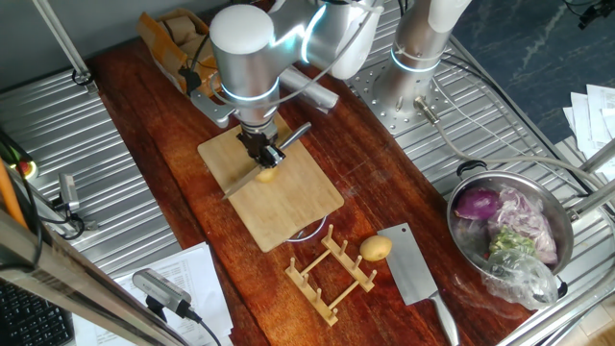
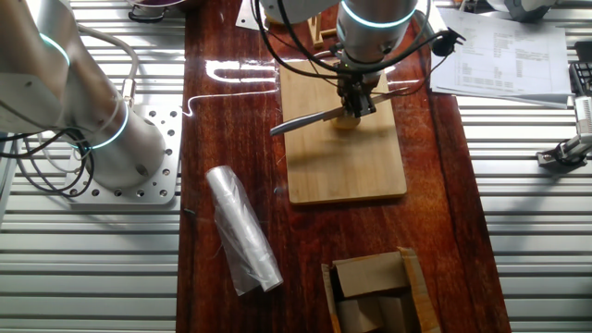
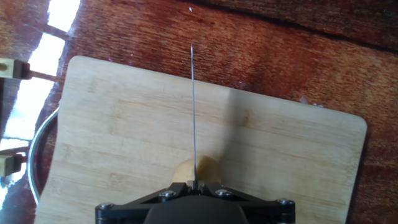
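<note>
My gripper [image 1: 273, 156] is shut on a knife [image 2: 305, 122], which it holds edge-on above the cutting board [image 1: 298, 207]. From the wrist, the knife's blade [image 3: 194, 112] appears as a thin upright line pointing away from me. A yellow potato [image 3: 208, 168] lies on the board directly beneath the blade and is partly covered by the gripper. Whether the edge touches or has entered the potato I cannot tell. A second potato [image 1: 376, 248] rests on the table between the wooden rack [image 1: 312, 284] and a cleaver [image 1: 408, 264].
A steel pot [image 1: 562, 216] with a purple onion and bagged vegetables stands at the right. Behind the board are a cardboard box [image 2: 370, 277] and a clear plastic roll [image 2: 242, 227]. Papers [image 2: 504, 51] lie beside the table.
</note>
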